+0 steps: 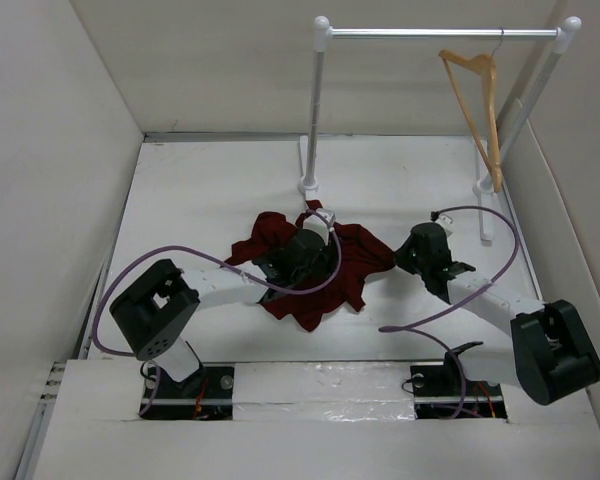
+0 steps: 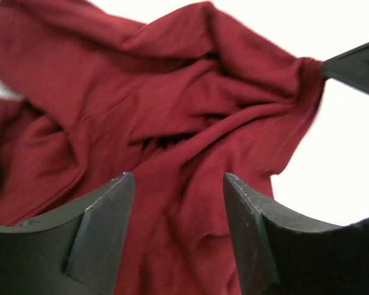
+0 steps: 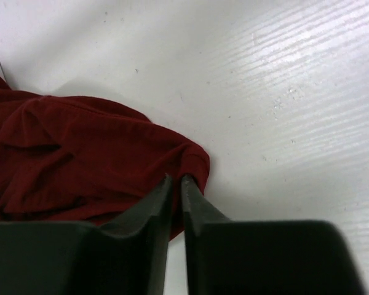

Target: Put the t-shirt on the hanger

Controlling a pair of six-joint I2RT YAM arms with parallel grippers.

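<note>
A dark red t-shirt lies crumpled on the white floor. My left gripper is over its middle; in the left wrist view the fingers stand apart above the cloth. My right gripper is at the shirt's right corner; in the right wrist view its fingertips are close together on that corner, and whether cloth is pinched between them I cannot tell. A wooden hanger hangs on the rail at upper right, apart from the shirt.
The white rack spans the back right, its left post standing just behind the shirt. Free floor lies at the back left and in front of the shirt. Purple cables loop over both arms.
</note>
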